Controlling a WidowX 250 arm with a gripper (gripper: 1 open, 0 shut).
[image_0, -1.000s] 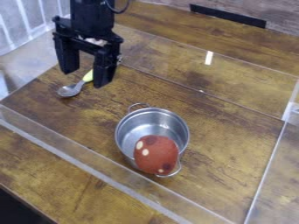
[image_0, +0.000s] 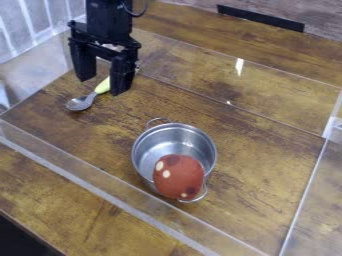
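Note:
My black gripper (image_0: 104, 73) hangs at the upper left with two fingers pointing down and apart, open, with nothing seen between them. Just behind and below it lies a spoon (image_0: 80, 103) with a silver bowl and a pale yellow handle. A metal pot (image_0: 194, 140) with wire handles stands at the lower middle, and a red mushroom-like object (image_0: 178, 176) with pale spots sits in or on its front part.
The wooden table (image_0: 267, 120) is mostly clear at the right and lower left. A clear rim or panel runs along the left and right sides. A small white mark (image_0: 239, 66) is at the upper right.
My gripper has risen slightly and moved a little toward the back. The pot, spoon and red object have not visibly moved.

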